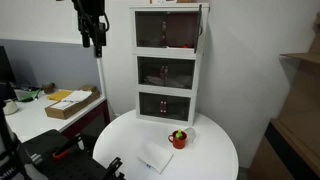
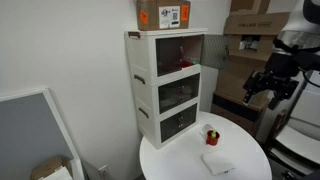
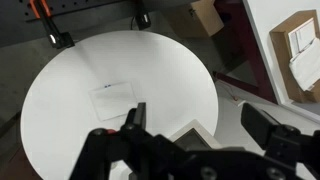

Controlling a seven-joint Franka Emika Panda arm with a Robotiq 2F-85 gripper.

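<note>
My gripper is raised high at the left of exterior view 1, well above the table and touching nothing. In the wrist view its dark fingers stand wide apart with nothing between them. A red mug with something yellow-green at its top is on the round white table. Close behind it sits a small white item. A flat white sheet or cloth lies nearer the table's edge. At the back rises a white cabinet with three dark-windowed compartments; its top door looks swung open.
An orange-brown box rests on the cabinet. A shallow cardboard box occupies the side desk, near a monitor. Shelves line the right wall. Much of the tabletop is bare.
</note>
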